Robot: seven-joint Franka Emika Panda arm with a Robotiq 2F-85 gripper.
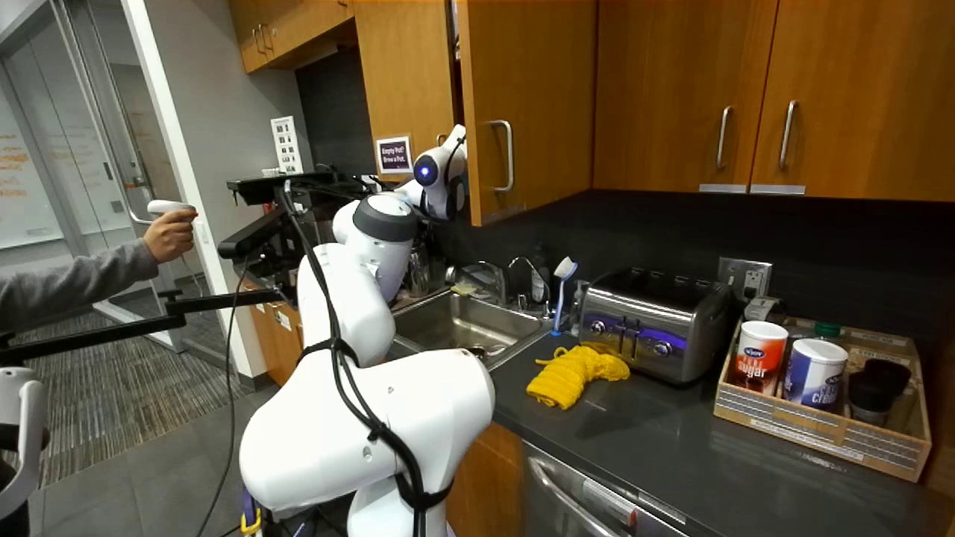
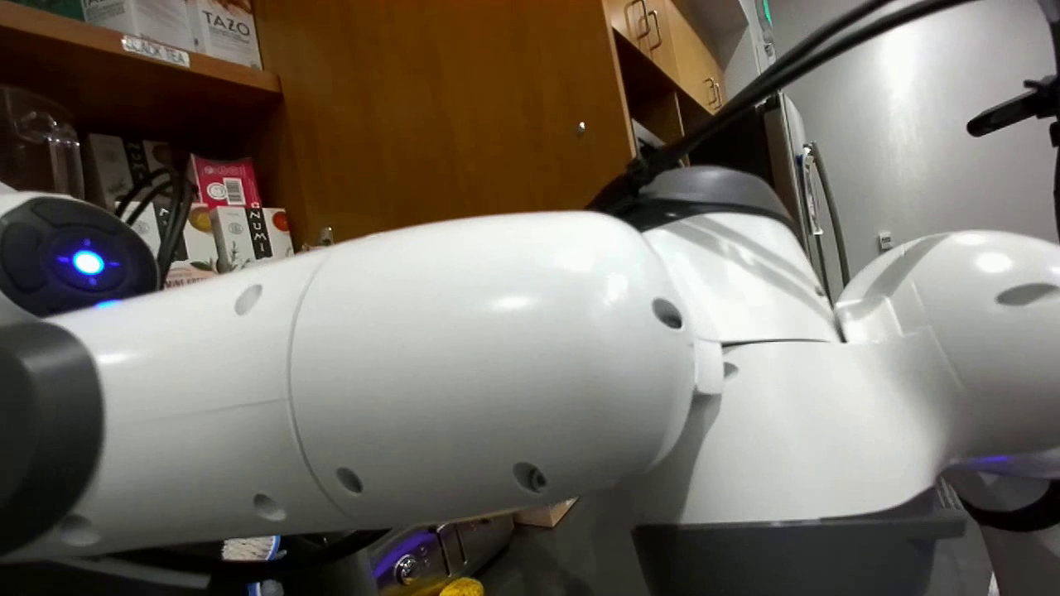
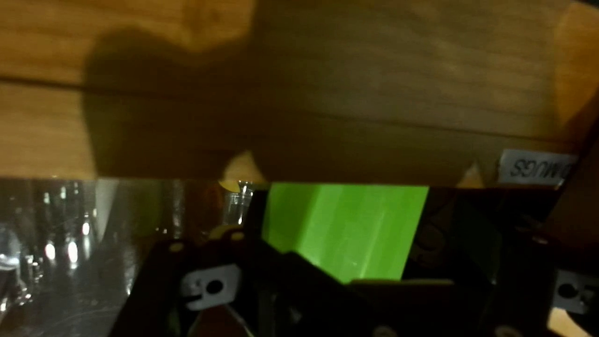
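My gripper is open in the wrist view, its dark fingers spread far apart at the lower left and lower right. A bright green object (image 3: 345,230) shows behind and between them, apparently not clamped; its full shape is hidden. Across the top runs a wooden shelf board (image 3: 337,106) bearing a label (image 3: 536,167) that reads upside down, partly "MUGS". In exterior view 1 the open cabinet door (image 1: 537,98) hides the gripper, and only the wrist joint (image 1: 439,174) shows beside it.
Clear glassware (image 3: 67,247) stands close on the left in the wrist view. Boxes of tea (image 2: 253,237) fill a cabinet shelf in exterior view 2. Below are a sink (image 1: 470,324), a yellow cloth (image 1: 577,374), a toaster (image 1: 658,322) and a box of canisters (image 1: 824,429).
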